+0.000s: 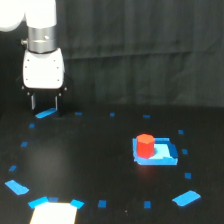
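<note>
High at the back left, my white gripper (45,101) points down, its two fingers wide apart and nothing visible between them. A red block (146,146) sits right of the middle, in the left part of a small tray (165,158) with blue edges and a pale floor. Wide free space lies between the gripper and the tray.
Small blue marks dot the dark table (85,160). Larger blue strips lie near the corners, including a front right strip (186,198) and a front left strip (16,187). A pale object (54,213) is cut off by the bottom edge. A dark curtain (140,60) hangs behind.
</note>
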